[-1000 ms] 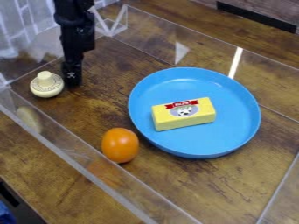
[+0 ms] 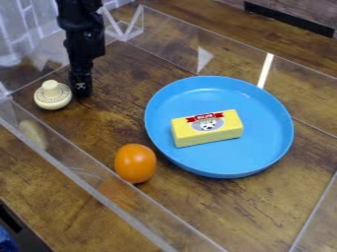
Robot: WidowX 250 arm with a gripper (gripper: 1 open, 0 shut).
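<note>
My black gripper [image 2: 78,82] reaches down from the top left to just right of a cream mushroom-like object [image 2: 53,97], low over the wooden surface; its fingers are dark and open, with nothing visible held. A yellow box with a red label [image 2: 207,128] lies on a blue plate [image 2: 263,103] at the right. An orange round object [image 2: 134,163] sits at the lower middle.
Clear panels run along the left and lower sides of the wooden area. A white strip [image 2: 265,71] lies behind the plate. Bare wood is free between the gripper and the plate and at the back right.
</note>
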